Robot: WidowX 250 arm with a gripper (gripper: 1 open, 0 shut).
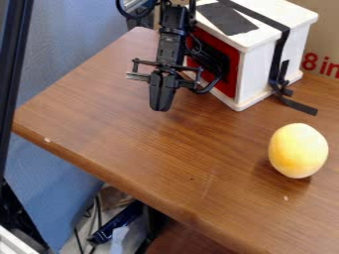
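My black gripper (163, 91) hangs pointing down over the back part of the wooden table (119, 139), just left of a white box (260, 40) with a red front panel (223, 67) and black straps. Its fingertips are close together, but whether they are fully shut or hold anything thin is unclear. A pale yellow, egg-like round object (298, 151) rests on the table at the right, apart from the gripper and box.
A cardboard box (322, 52) stands behind at the right. The table's left edge borders a blue partition (47, 184), with clutter below. The middle and front of the tabletop are clear.
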